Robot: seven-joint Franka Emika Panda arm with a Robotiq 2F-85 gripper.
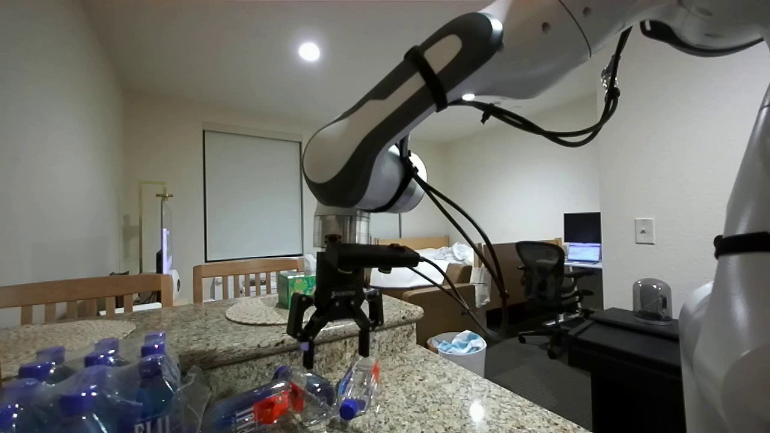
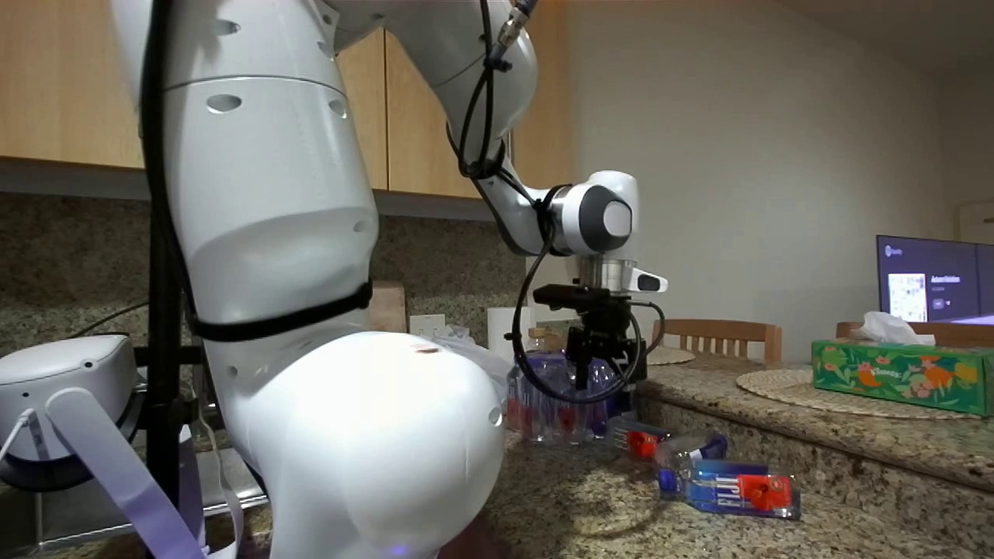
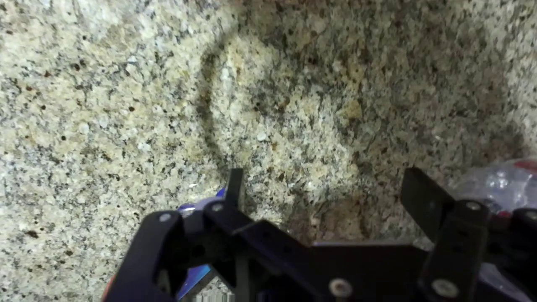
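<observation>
My gripper point(image 1: 335, 353) points down over the granite counter, open, with nothing between its fingers. Below and close to it lie water bottles on their sides. One clear bottle with a blue cap point(image 1: 358, 387) is just under the right finger in exterior view 1. Left of it, another bottle with a red label point(image 1: 249, 408) lies near a further one. From the other side, a Fiji bottle point(image 2: 731, 489) is nearest the camera. In the wrist view, bare granite fills the middle. A clear bottle point(image 3: 503, 186) shows at the right, and a blue-capped one is mostly hidden behind the left finger.
A plastic-wrapped pack of upright bottles point(image 1: 94, 390) stands at the left. Behind runs a raised granite ledge point(image 1: 216, 328) with a woven mat and a green tissue box point(image 2: 899, 374). The counter's front right is clear.
</observation>
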